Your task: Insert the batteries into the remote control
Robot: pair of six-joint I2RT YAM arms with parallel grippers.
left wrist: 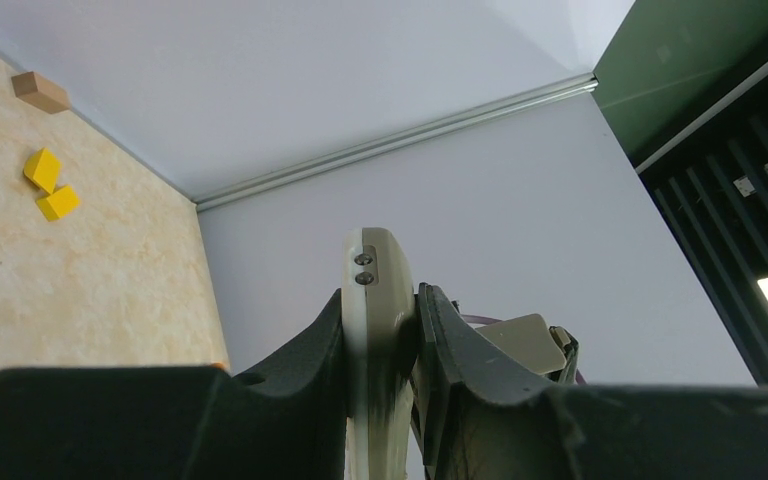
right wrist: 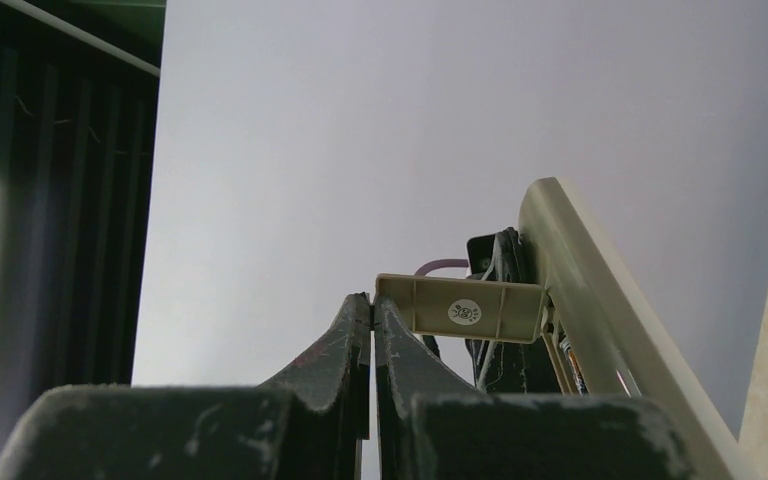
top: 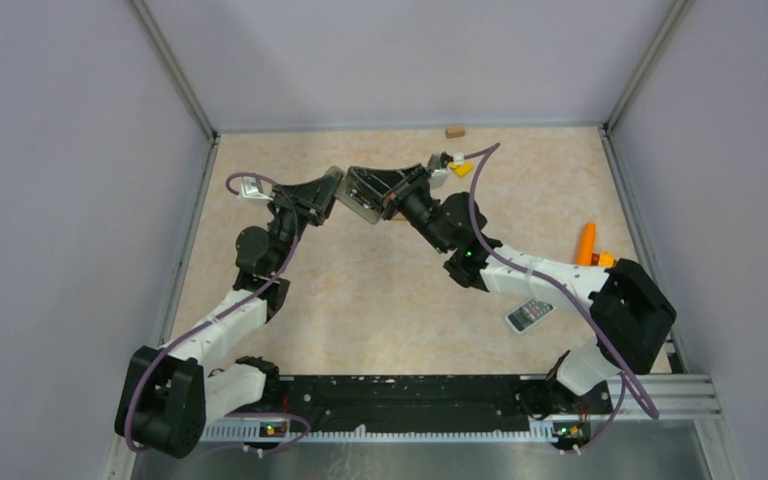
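Note:
A grey-beige remote (left wrist: 372,262) stands between the fingers of my left gripper, which is shut on it, above the table. From the right wrist view the remote (right wrist: 610,300) slants along the right side. A flat cover (right wrist: 438,308) with a round white emblem sticks out from it toward my right gripper. That gripper is shut, its tips at the cover's outer edge; whether they pinch it, I cannot tell. Part of a battery (right wrist: 574,368) shows inside the remote beneath the cover; the rest of the compartment is hidden.
Yellow blocks (top: 462,169) and a brown block (top: 455,131) lie at the back of the table. At the right are an orange tool (top: 587,243), an orange-yellow piece (top: 604,259) and a grey keypad device (top: 530,315). The front middle of the table is bare.

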